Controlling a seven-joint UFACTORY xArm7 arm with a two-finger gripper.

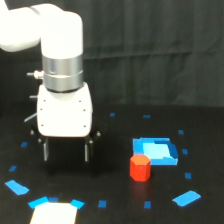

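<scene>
My gripper [66, 152] hangs at the left, pointing down. Its two thin fingers stand wide apart with only dark background between them, so it is open. To its right, and apart from it, a red faceted block [140, 169] stands upright on the black table. Just behind the block is a shallow blue square tray [171, 160] with a pale, whitish-blue middle. The block covers the tray's front left corner; whether the two touch, I cannot tell.
A cream-coloured object [53, 214] is cut off by the bottom left edge. Flat blue tape pieces, such as one strip [186, 198] at the lower right, and several small blue squares mark the table. A dark curtain [150, 60] hangs behind. Between gripper and block the table is clear.
</scene>
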